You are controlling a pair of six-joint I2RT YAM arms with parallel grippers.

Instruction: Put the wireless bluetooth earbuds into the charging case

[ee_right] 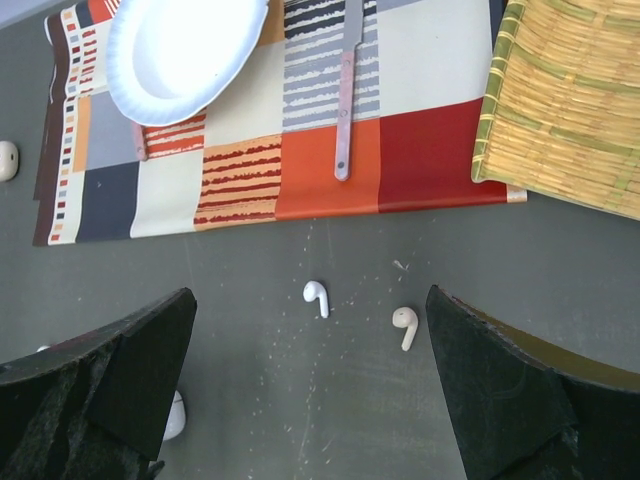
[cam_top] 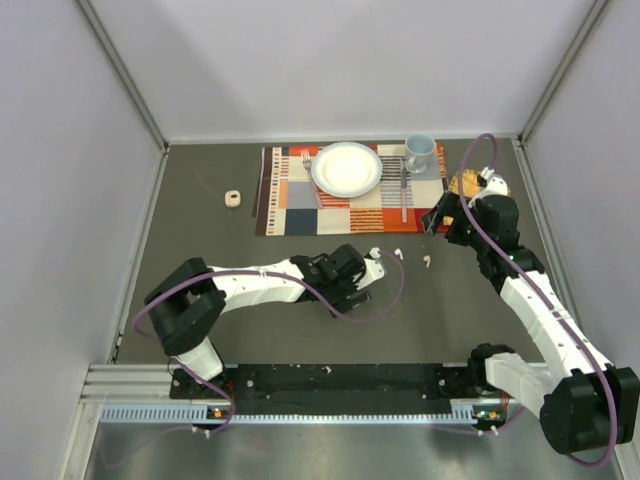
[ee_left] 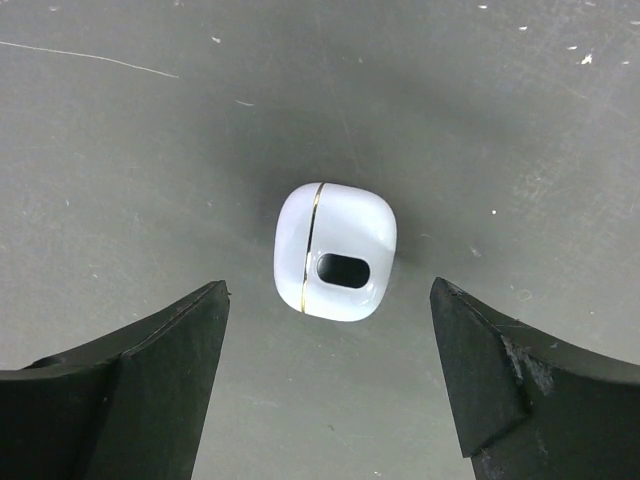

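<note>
The white charging case (ee_left: pixel 335 250), with a thin gold seam and a dark oval on its face, lies centred just beyond the parted fingers of my left gripper, nothing between them. In the top view that gripper hangs low over the middle front of the table. Two white earbuds, one (ee_right: pixel 315 293) nearer the middle and another (ee_right: pixel 405 320) to its right, lie on the grey table below the mat. My right gripper is open and empty above them at the right.
A striped placemat (cam_top: pixel 300 222) at the back holds a plate (cam_top: pixel 346 168), fork, knife and mug (cam_top: pixel 419 150). A woven tray (ee_right: pixel 560 90) sits at the back right. A small pale object (cam_top: pixel 232 198) lies at the left.
</note>
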